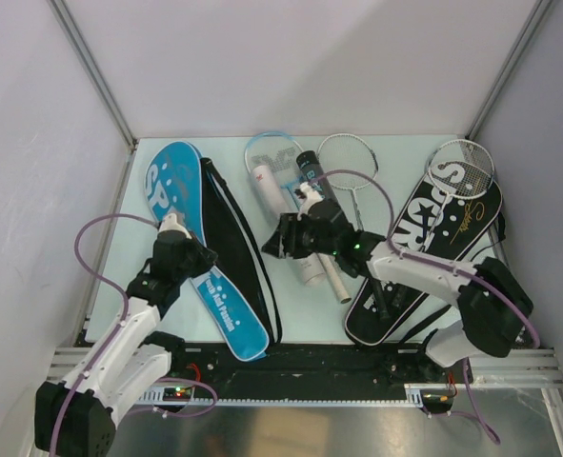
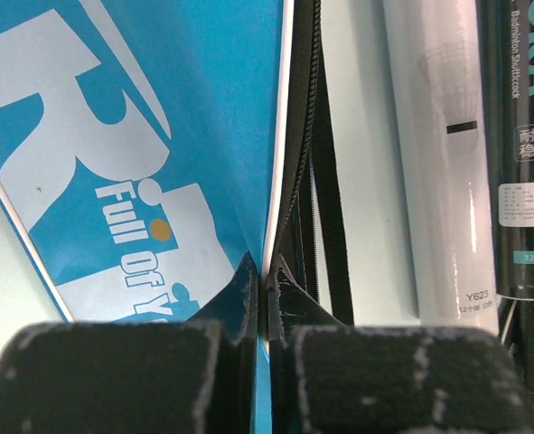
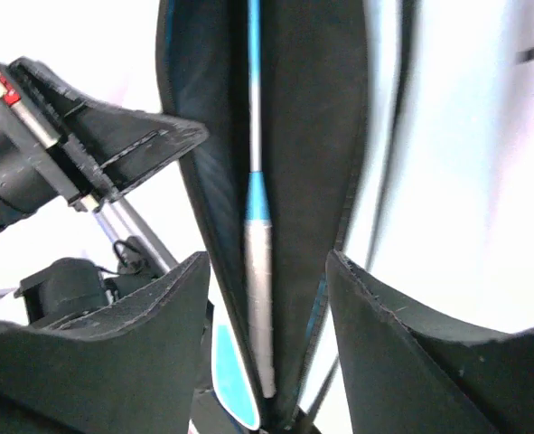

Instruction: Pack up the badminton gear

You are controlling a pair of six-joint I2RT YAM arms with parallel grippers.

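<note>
A blue badminton bag (image 1: 173, 178) lies on the left with its black zipped side (image 1: 229, 243) facing right. My left gripper (image 1: 205, 259) is shut on the bag's edge, where the blue panel (image 2: 131, 108) meets the zipper in the left wrist view. My right gripper (image 1: 279, 246) stands open above the board, right of the bag; the right wrist view shows black material (image 3: 313, 108) with a strip of blue and silver below it. A white shuttlecock tube (image 2: 443, 226), a dark tube (image 2: 529, 136) and rackets (image 1: 348, 157) lie in the middle.
A black bag (image 1: 384, 309) with a white racket (image 1: 462, 171) on it lies at the right. Walls close the board in at the sides and back. Small bare patches show left of the blue bag and at the front centre.
</note>
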